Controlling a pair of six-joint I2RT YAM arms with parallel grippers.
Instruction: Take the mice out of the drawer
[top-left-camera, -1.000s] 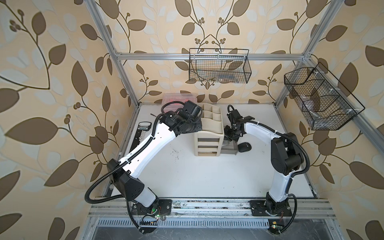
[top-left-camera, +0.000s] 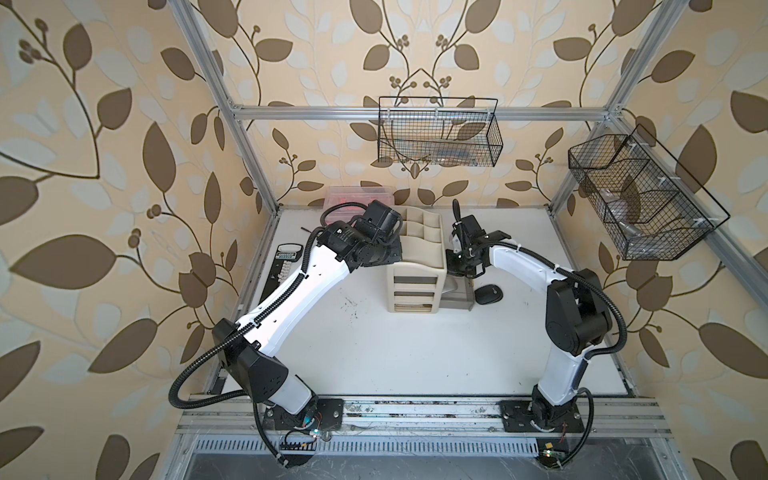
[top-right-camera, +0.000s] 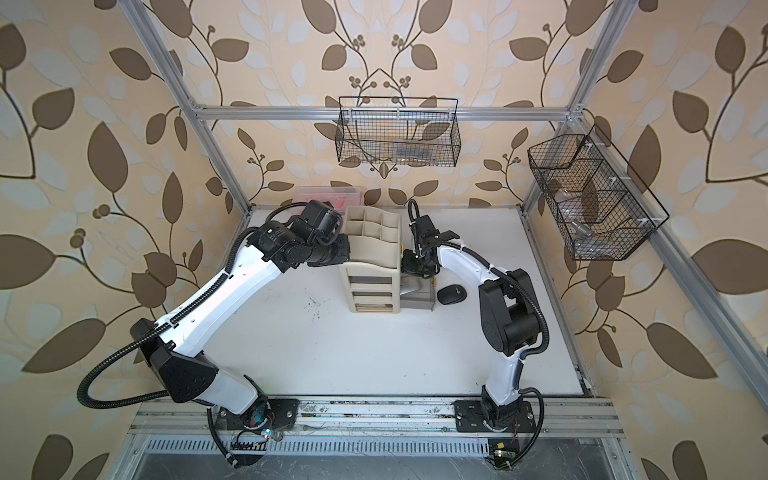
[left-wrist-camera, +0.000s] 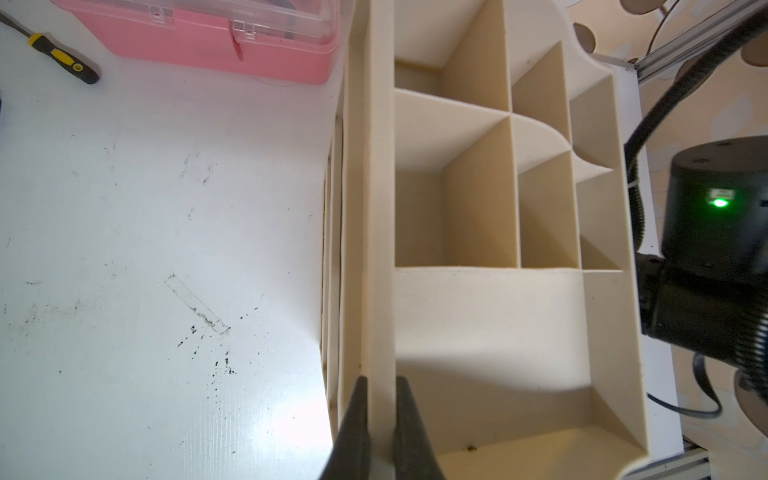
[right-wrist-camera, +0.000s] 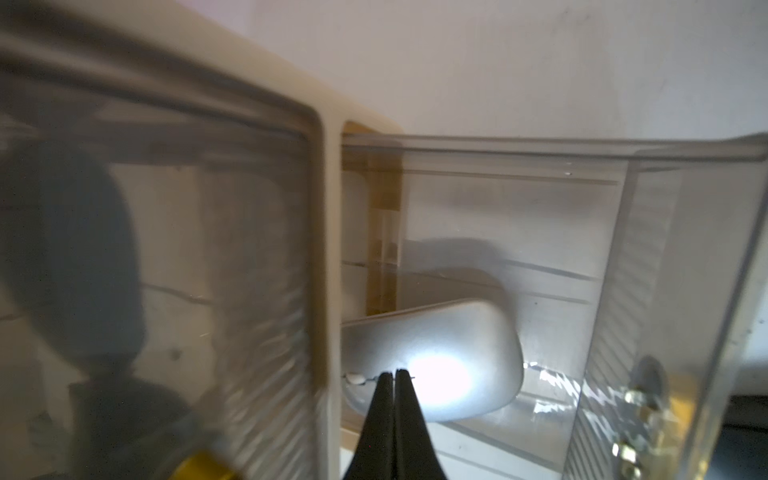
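A silvery-white mouse (right-wrist-camera: 432, 360) lies inside the pulled-out clear drawer (right-wrist-camera: 560, 148), partly behind the organizer's edge. My right gripper is shut with its tips overlapping the mouse's near side; nothing shows between them. Whether they touch it I cannot tell. A black mouse (top-left-camera: 489, 294) rests on the table, just right of the drawer (top-right-camera: 416, 302). At the beige organizer (top-left-camera: 421, 252), my left gripper is shut on the top of the left side wall (left-wrist-camera: 380, 240), one finger on each side.
Behind the organizer stands a pink box (left-wrist-camera: 208, 44) with a clear lid, a screwdriver (left-wrist-camera: 64, 56) near it. A black object with white parts (top-left-camera: 280, 268) lies along the left. Wire baskets (top-left-camera: 438, 136) hang at the back and right. The front table area is clear.
My right gripper has shifted slightly left toward the organizer. The organizer and drawer have edged slightly left. My left arm looks nearly still.
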